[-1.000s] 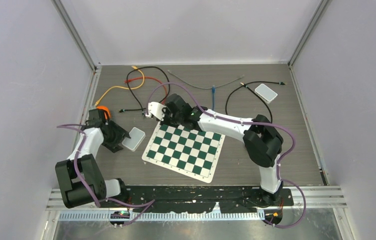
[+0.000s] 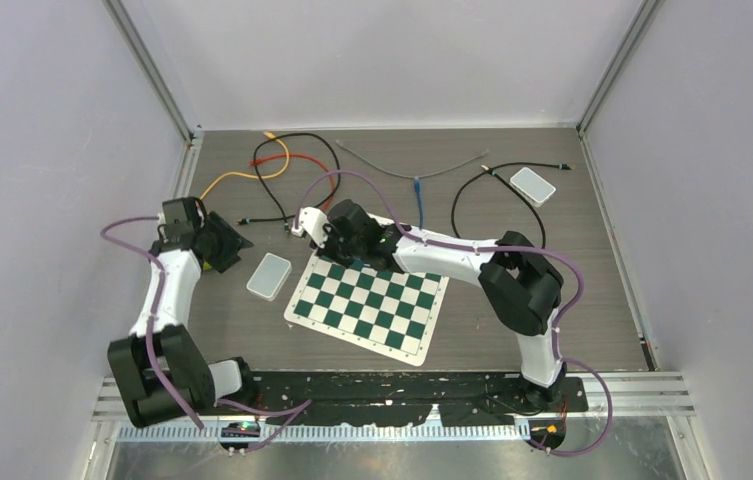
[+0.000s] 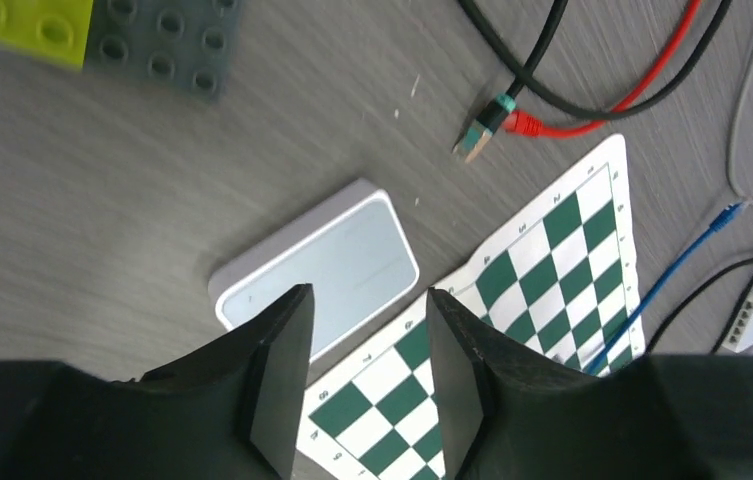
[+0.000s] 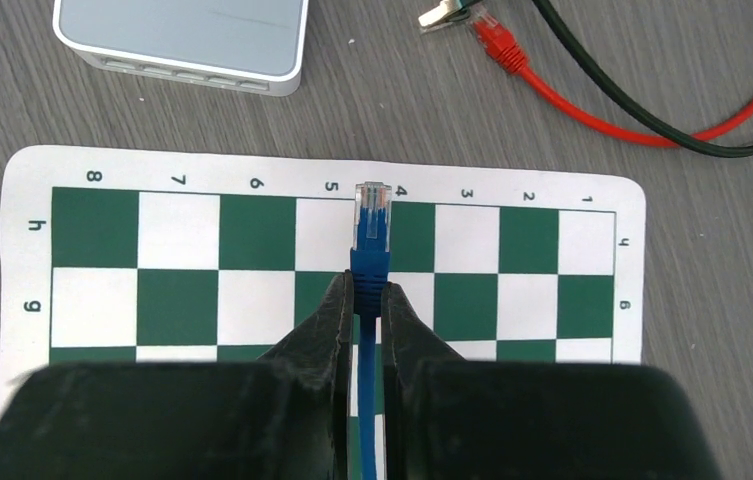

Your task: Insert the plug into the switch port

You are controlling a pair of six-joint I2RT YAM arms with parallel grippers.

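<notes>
The blue cable's plug with a clear tip points up in the right wrist view, over the chequered board. My right gripper is shut on the blue cable just behind that tip. The switch, a small grey-white box, lies on the table left of the board, apart from the plug. Its row of ports faces the board in the right wrist view, where the switch is cut off at the top. Up and left of the switch in the top view, my left gripper stands open, nothing between its fingers.
The chequered board lies beside the switch. A red cable and black cable lie behind it. A yellow-and-grey block sits left of the switch. Another white box rests at the far right.
My left gripper has moved up and left, clear of the switch. An orange object by the left arm is now hidden. The right arm has hardly moved.
</notes>
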